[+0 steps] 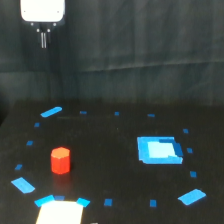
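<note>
A red block point(61, 161) with a six-sided outline stands on the dark table at the left. To its right lies a blue-edged square point(141, 148) with a white middle point(161, 150). High above the table, at the upper left, hangs my gripper point(43, 45), well away from the block. Its thin fingers are close together and small in the picture, so whether they are open or shut cannot be told. No object shows at their tips.
Small blue marks dot the black table, with longer blue strips point(51, 112) point(192, 197) near its corners. A bright whitish object point(60, 213) sits at the bottom left edge. Between block and square the table is clear. A dark curtain point(140, 50) hangs behind.
</note>
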